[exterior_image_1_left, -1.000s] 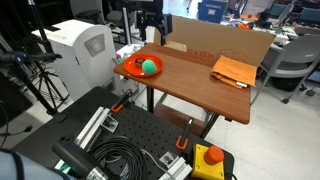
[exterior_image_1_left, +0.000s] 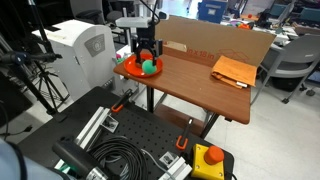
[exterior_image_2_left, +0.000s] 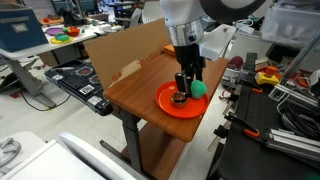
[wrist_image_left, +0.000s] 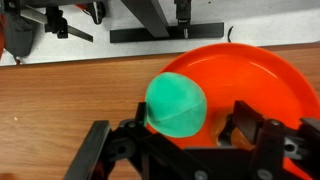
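A green ball (exterior_image_1_left: 149, 67) lies on the round red-orange plate (exterior_image_2_left: 166, 104) at the table's end. Close over the plate, my gripper (exterior_image_1_left: 147, 50) points downward with its fingers open. In the wrist view the ball (wrist_image_left: 176, 104) shows between the two dark fingers, nearer the left one. Nothing is held, and I cannot tell whether a finger touches the ball. A small brown item (wrist_image_left: 232, 134) lies on the plate beside the ball, partly hidden by the right finger.
On the wooden table (exterior_image_1_left: 190, 85), an orange cloth (exterior_image_1_left: 234, 71) lies toward the far right, with bare wood between it and the plate. A cardboard panel (exterior_image_2_left: 122, 55) stands along one table edge. Clamps and cables occupy the black bench (exterior_image_1_left: 125, 140) in front.
Across the last second my gripper has come down from well above the table to just over the plate and ball. Ball, plate and cloth have stayed in place.
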